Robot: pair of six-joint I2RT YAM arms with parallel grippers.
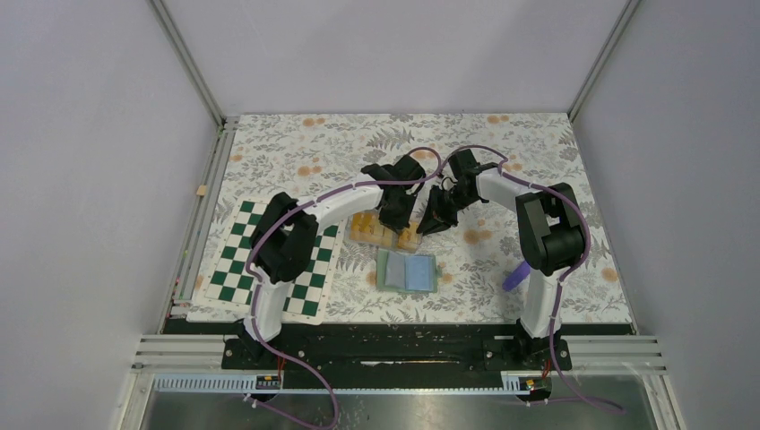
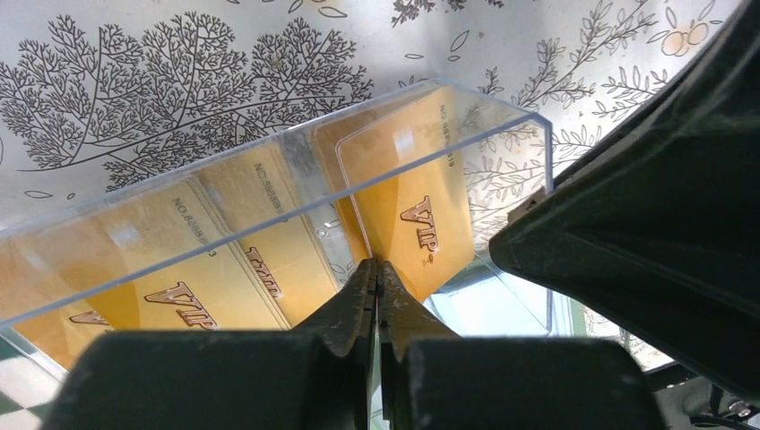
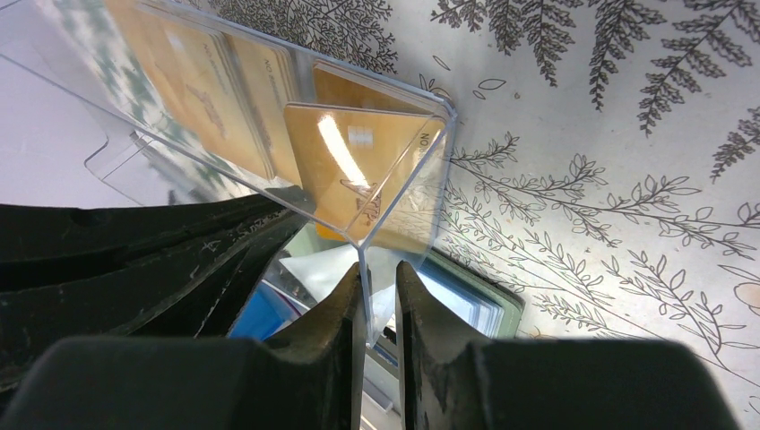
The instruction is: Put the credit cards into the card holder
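Observation:
A clear card holder (image 1: 372, 229) lies mid-table with gold credit cards inside. In the left wrist view, stacks of cards (image 2: 255, 269) fill its compartments, and one card (image 2: 421, 224) lies tilted in the end compartment. My left gripper is shut at that card's lower corner, inside the holder. My right gripper is at the holder's end, its fingertips either side of the clear end edge; whether it grips it is hard to tell.
A green tray with blue and grey items (image 1: 418, 271) sits just in front of the holder. A checkered board (image 1: 228, 269) lies left, a purple object (image 1: 515, 276) right. The back of the table is clear.

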